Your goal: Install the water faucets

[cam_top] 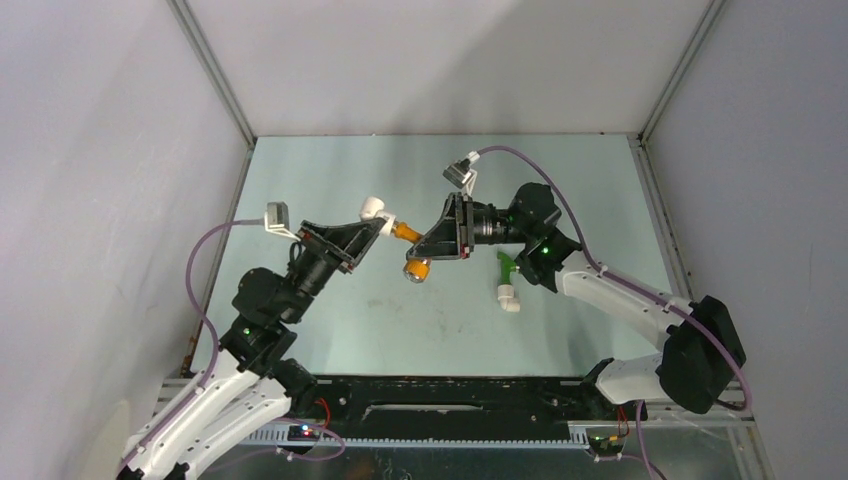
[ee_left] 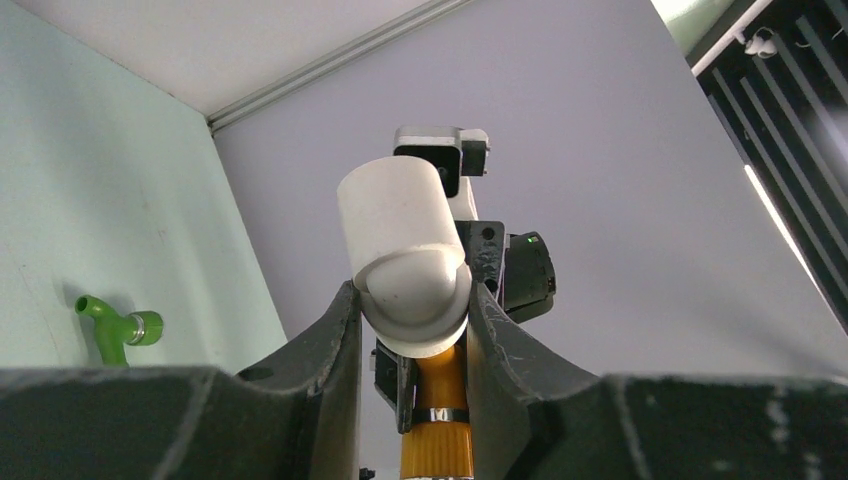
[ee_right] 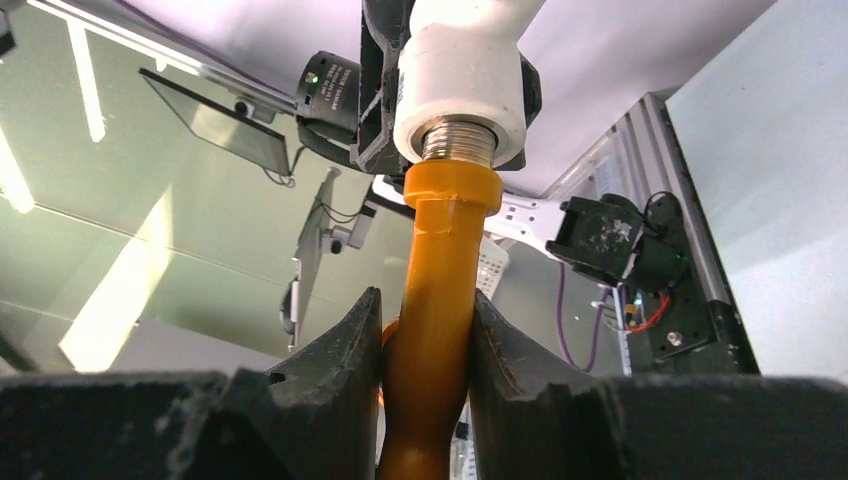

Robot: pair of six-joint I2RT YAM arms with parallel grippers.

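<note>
A white elbow fitting sits between the fingertips of my left gripper, which is closed round it in the left wrist view. An orange faucet points toward that fitting; a band of metal thread shows between the two where they meet. My right gripper is shut on the orange body of the faucet, whose knob hangs below the fingers.
A green faucet with a white fitting lies on the pale board beneath the right arm. The board's back and left areas are clear; walls enclose it at both sides and the back.
</note>
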